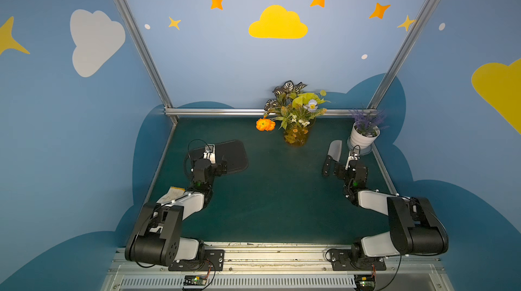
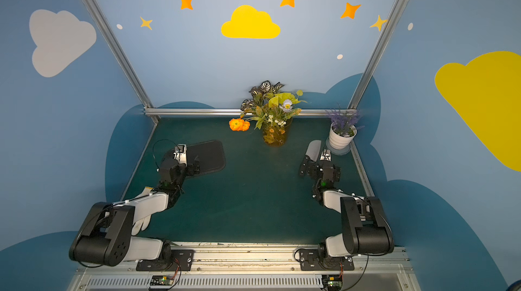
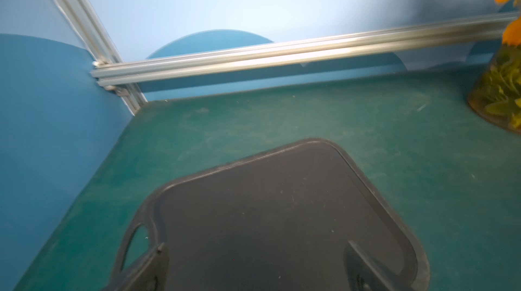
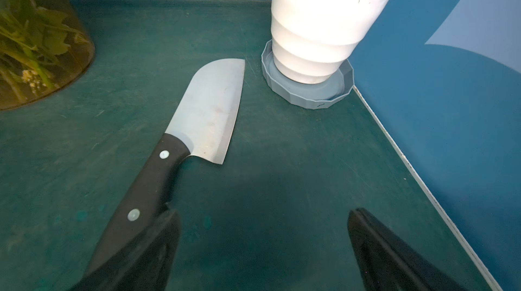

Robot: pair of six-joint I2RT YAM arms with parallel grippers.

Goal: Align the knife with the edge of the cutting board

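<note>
The black cutting board [image 3: 282, 209] lies flat and slanted at the table's left, its handle hole toward the left wall. My left gripper is open over the board's near part, nothing between its fingers. At the right lies the knife [image 4: 209, 101], wide silver blade pointing to the back, black handle toward the front; its tail end runs out of the right wrist view. My right gripper stands open with bare table between its fingers. The knife handle [image 4: 143, 193] is at the left finger's side, not between the fingers; whether they touch is unclear.
A flower vase [image 1: 296, 134] stands at the back middle. The white lavender pot [image 4: 325, 25] on its grey saucer is just right of the blade tip, near the right wall. A pale glove [image 2: 142, 220] lies under the left arm. The table's middle is free.
</note>
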